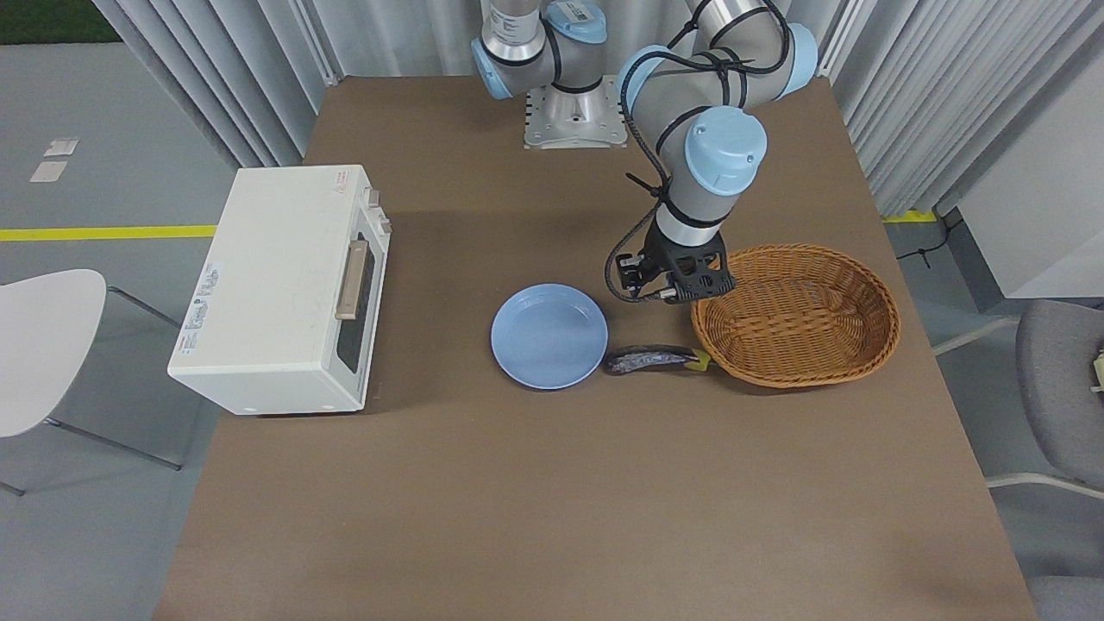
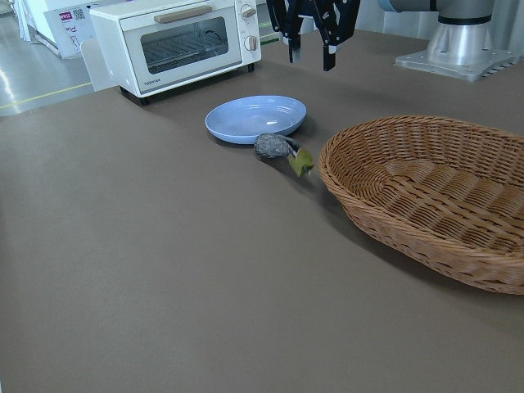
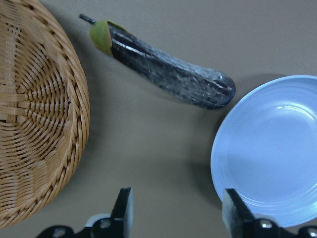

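A dark eggplant [image 3: 168, 74] with a green stem end lies on the table between the blue plate [image 3: 267, 153] and the wicker basket [image 3: 74, 119]; in the front view the eggplant [image 1: 647, 359] is just right of the plate [image 1: 548, 336]. My gripper hangs above the table by the plate and basket, open with nothing between its fingers. In the left view the gripper [image 2: 313, 53] stands above and behind the plate.
A white toaster oven [image 1: 271, 290] stands at the left of the table [image 1: 580, 497]. My own arm [image 1: 574, 124] is at the back. The front of the table is clear.
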